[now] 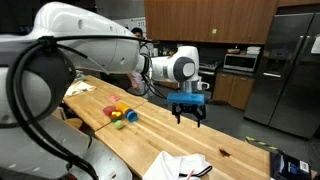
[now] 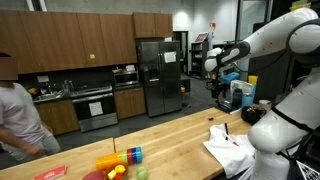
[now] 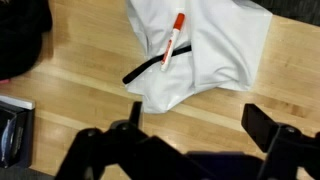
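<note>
A white cloth (image 3: pixel 218 45) lies spread and rumpled on the wooden table, also seen in exterior view 1 (image 1: pixel 165 166) and exterior view 2 (image 2: pixel 232 152). On it rests a white marker with a red end (image 3: pixel 173 42). A thin black item (image 3: pixel 156 64), a strap or pen, crosses the cloth beside the marker's lower end. My gripper is open and empty, pointing down well above the table; in the wrist view the cloth lies beyond its fingertips. Exterior view 1 shows the gripper (image 1: pixel 189 113) with its fingers apart.
Colourful toys (image 1: pixel 120 111) and a striped cylinder (image 2: pixel 119 158) sit on another part of the table. A black item (image 3: pixel 25 30) and a dark box (image 3: pixel 15 130) border the wrist view's left side. Bare wood (image 3: pixel 85 75) separates them from the cloth.
</note>
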